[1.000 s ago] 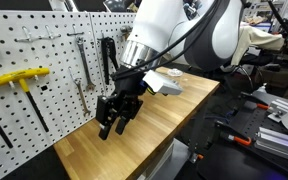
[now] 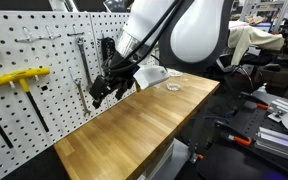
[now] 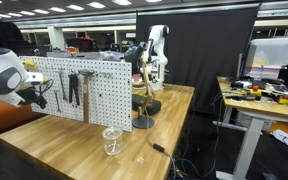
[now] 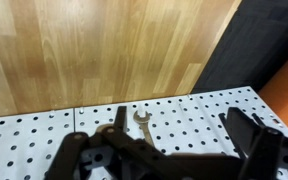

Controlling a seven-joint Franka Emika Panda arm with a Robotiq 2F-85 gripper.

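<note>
My gripper hangs above the wooden table, close to the white pegboard. Its fingers stand open and hold nothing. In the wrist view both dark fingers of the gripper reach in from the bottom, wide apart. A wrench hangs on the pegboard between and beyond them. On the board in the first exterior view, yellow T-handle hex keys hang to the left, and a wrench-like tool hangs just left of the gripper.
Farther along the table stands a clear glass container. More tools, among them a hammer, hang on the pegboard. The table's near stretch is bare wood. A black cart stands on the right.
My gripper has risen from low over the table and moved slightly left toward the pegboard. It stays empty, and the tools on the board have not moved.
</note>
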